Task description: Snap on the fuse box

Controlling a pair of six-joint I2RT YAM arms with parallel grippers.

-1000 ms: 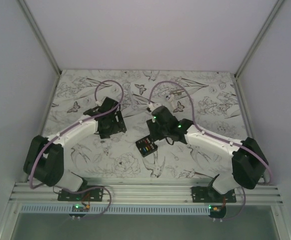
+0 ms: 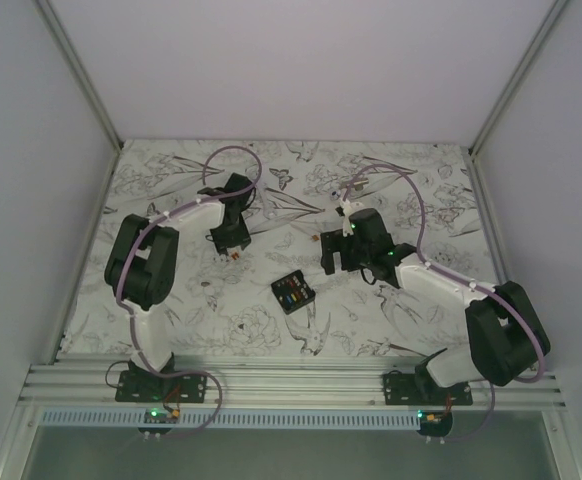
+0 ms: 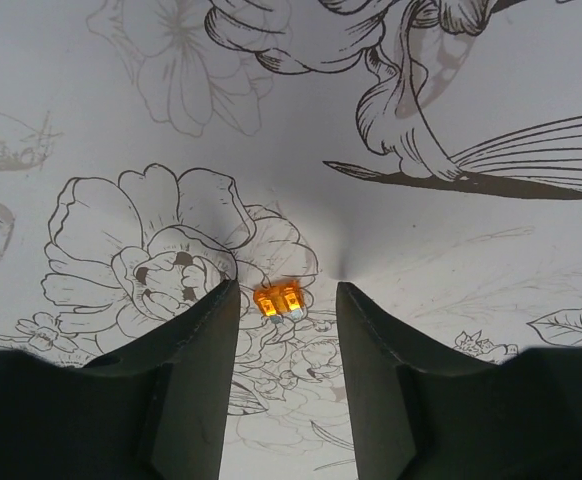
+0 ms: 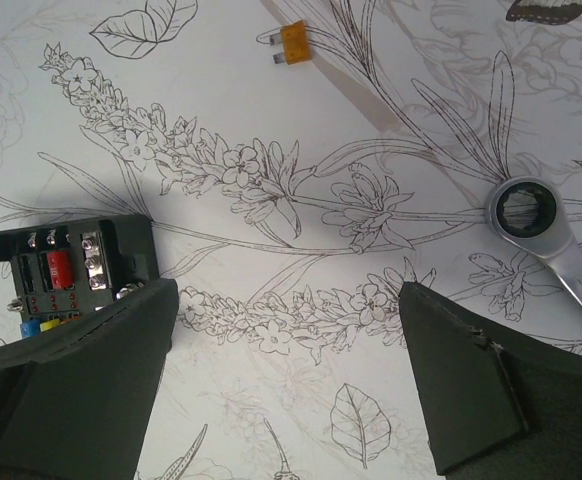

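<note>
The black fuse box [image 2: 292, 292] sits near the table's middle; in the right wrist view it shows red, blue and yellow fuses [image 4: 57, 266]. An orange fuse [image 3: 279, 297] lies on the table between the fingertips of my left gripper, which is part open. My right gripper stands open above the table, right of the fuse box, with another orange fuse [image 4: 297, 42] lying ahead of it.
A ring wrench [image 4: 569, 260] lies to the right in the right wrist view. The white patterned tabletop [image 2: 201, 320] is mostly clear around the front and sides.
My left gripper has shifted over the orange fuse, the arm leaning forward over the table. My right gripper has moved right, away from the fuse box.
</note>
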